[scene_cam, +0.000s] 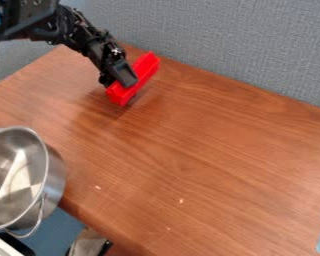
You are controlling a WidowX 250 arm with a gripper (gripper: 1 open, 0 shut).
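Observation:
My black gripper (120, 76) reaches down from the upper left over a bright red block (141, 70) on the wooden table (216, 170). The gripper's end overlaps the middle of the block, which lies diagonally near the back of the table. Whether the fingers are open or closed around it cannot be made out.
A steel pot (40, 180) stands at the left front, at the table's edge. A grey padded wall (230, 50) runs along the back. The middle and right of the table are clear.

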